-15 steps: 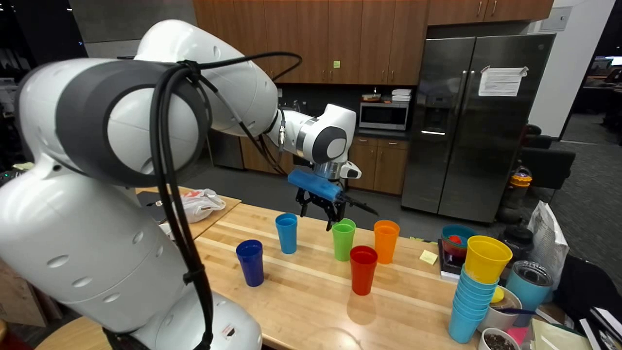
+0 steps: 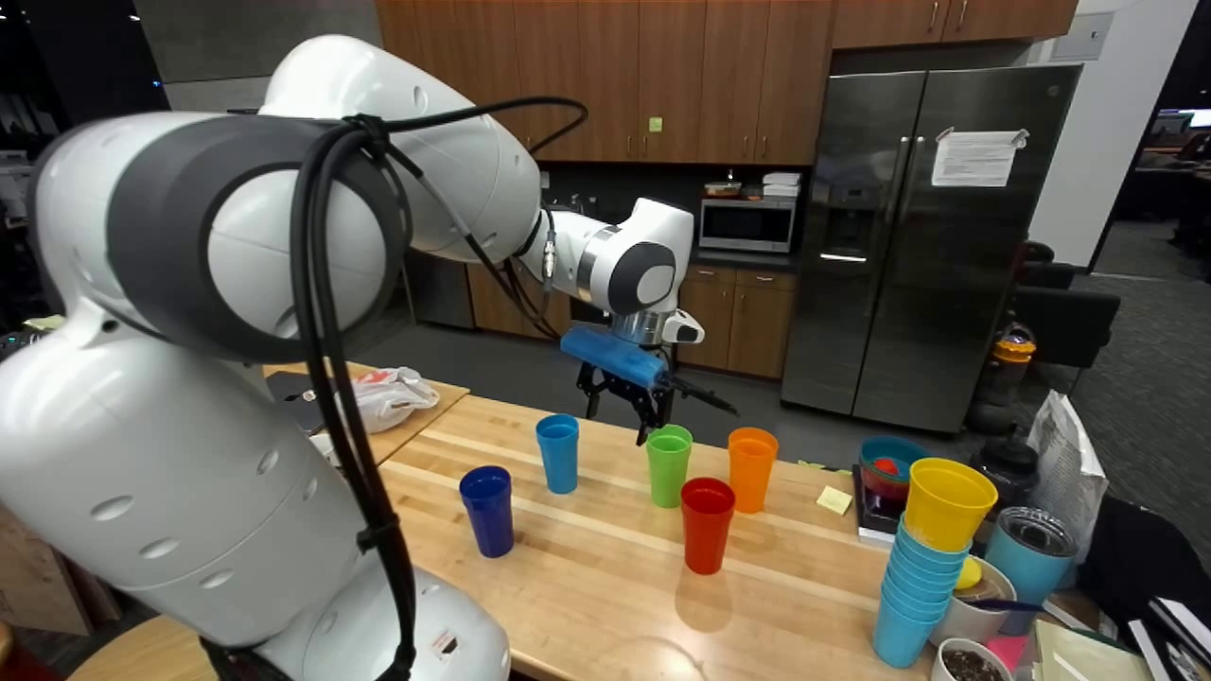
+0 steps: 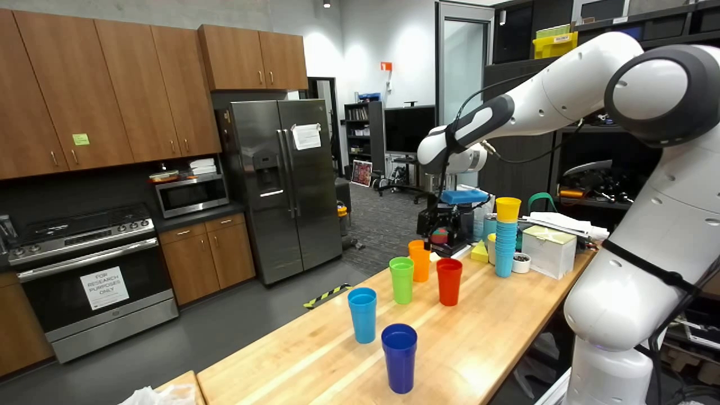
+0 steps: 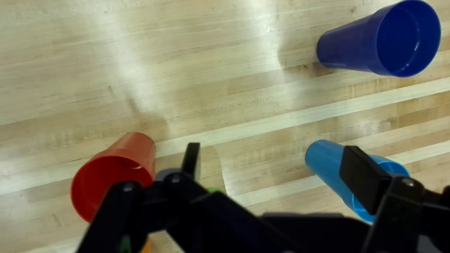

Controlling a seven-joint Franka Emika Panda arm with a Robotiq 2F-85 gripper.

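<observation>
My gripper is open, its two black fingers (image 4: pixel 362 179) wide apart with nothing between them. In exterior view 1 it hangs above the far edge of the wooden table, fingertips down. One fingertip is near the rim of the green cup (image 2: pixel 669 465) in that view; whether they touch cannot be told. A red cup (image 2: pixel 706 524) and an orange cup (image 2: pixel 750 471) stand close by the green one. Towards the other end are a light blue cup (image 2: pixel 557 454) and a dark blue cup (image 2: pixel 487 513), both upright. From the wrist, the gripper mostly hides the green and orange cups.
A stack of light blue cups topped by a yellow cup (image 2: pixel 951 505) rises at the right, among bowls, a tumbler (image 2: pixel 1030 558) and other clutter. A yellow sticky note (image 2: pixel 834 499) lies on the table (image 2: pixel 590 590). The table's near middle is bare.
My gripper has stayed still in exterior view 1. The cups stand where they were.
</observation>
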